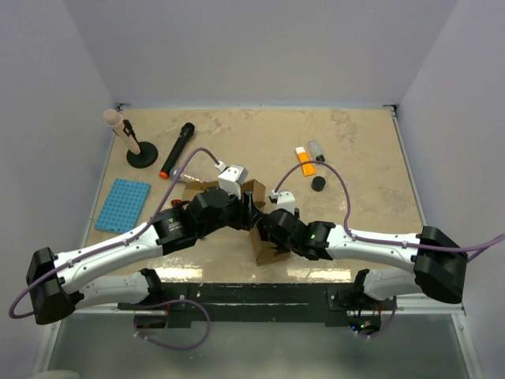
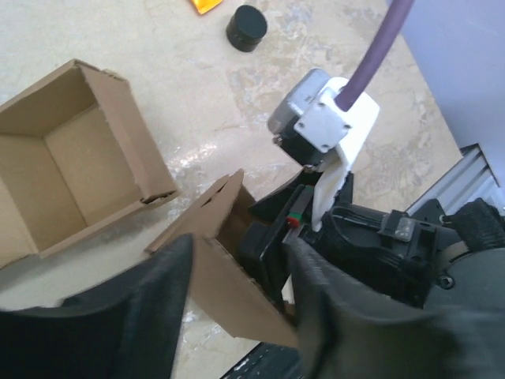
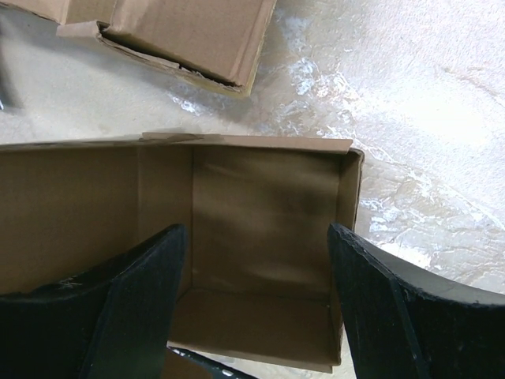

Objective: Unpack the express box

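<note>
An upright cardboard box (image 1: 267,253) stands at the front centre; in the left wrist view its tan side (image 2: 229,300) is in front of my right gripper. My left gripper (image 1: 251,213) hovers over that box, its blurred fingers low in its own view. My right gripper has its fingers spread at the box, whose inside (image 3: 260,205) shows between them; I cannot tell whether a wall is between the fingertips. A second open box (image 2: 87,166) lies behind, partly hidden by the left arm in the top view.
A black cylinder (image 1: 318,183), orange item (image 1: 304,161) and grey item (image 1: 316,151) lie back right. A microphone (image 1: 177,150), stand (image 1: 142,155) and blue mat (image 1: 122,205) occupy the left. The back middle is clear.
</note>
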